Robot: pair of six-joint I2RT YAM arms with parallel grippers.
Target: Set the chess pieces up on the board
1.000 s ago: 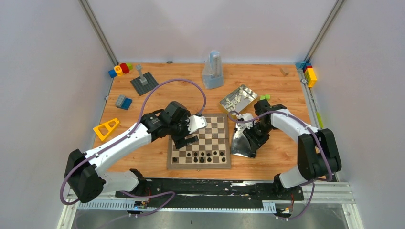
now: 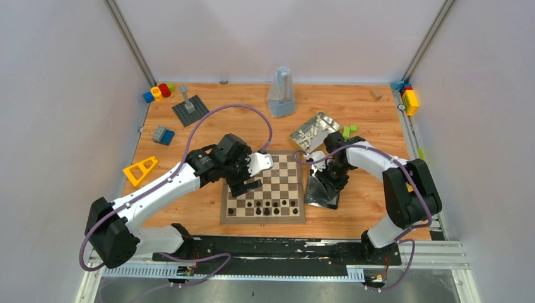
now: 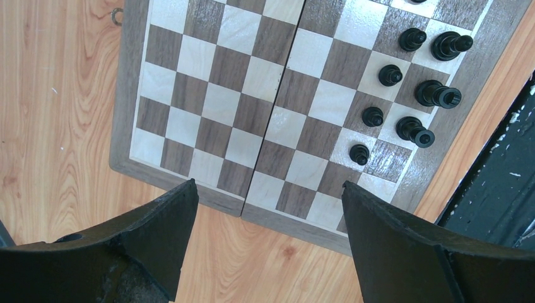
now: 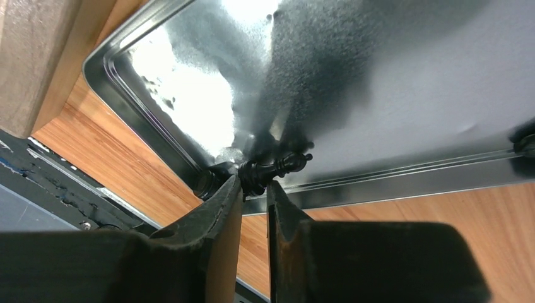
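Note:
On the chessboard [image 2: 271, 180] black pieces stand upright in two rows along the near side. Among them, the left wrist view shows a black pawn [image 3: 359, 154] and a taller black piece [image 3: 415, 131]. My left gripper is open above the board's edge, holding nothing. Over the dark metal tray [image 4: 429, 95] is my right gripper, its fingers close together at a black piece [image 4: 293, 163] lying on its side by the tray wall. Whether they grip it cannot be told. Another black piece [image 4: 207, 184] lies in the corner, partly hidden by a finger.
A box of white pieces [image 2: 314, 131] stands behind the tray. A clear container [image 2: 281, 95] is at the back. Toy bricks [image 2: 164, 136] and a yellow triangle [image 2: 140, 169] lie on the left. The right rear of the table is mostly clear.
My right arm has shifted slightly left and toward the far side over the tray. The left arm and the pieces on the board have stayed still.

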